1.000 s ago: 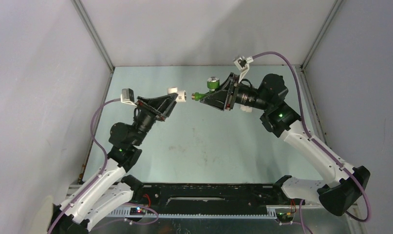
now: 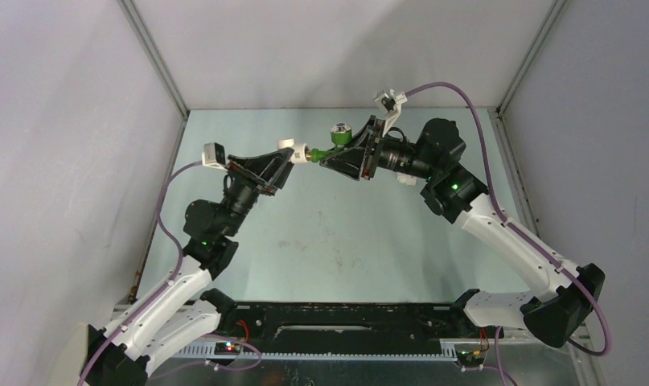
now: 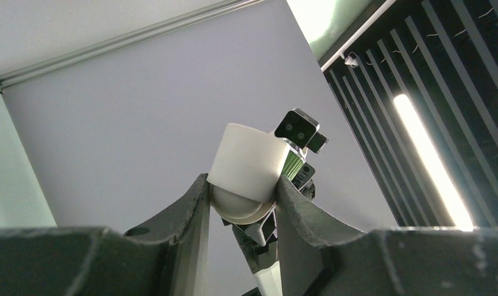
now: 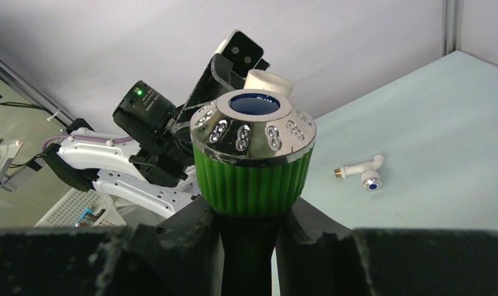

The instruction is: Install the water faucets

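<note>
My left gripper [image 2: 287,158] is shut on a white pipe fitting [image 2: 299,153], whose rounded body sits between the fingers in the left wrist view [image 3: 249,161]. My right gripper [image 2: 334,161] is shut on a green faucet [image 2: 341,135] with a chrome-topped knob. That knob [image 4: 252,179] stands upright above the right fingers and hides the faucet's body in the right wrist view. In the top view the faucet's brass threaded end meets the fitting's open mouth, roughly in line with it. How far the thread reaches inside cannot be made out.
A white faucet [image 4: 363,168] with a brass thread lies on the pale tabletop [image 4: 419,135]; in the top view the right arm partly covers it. The table's middle and front are clear. Walls [image 2: 329,48] enclose the back and sides.
My right gripper has moved left with the green faucet, closing the gap between its brass end and the white fitting. The left gripper has shifted only slightly.
</note>
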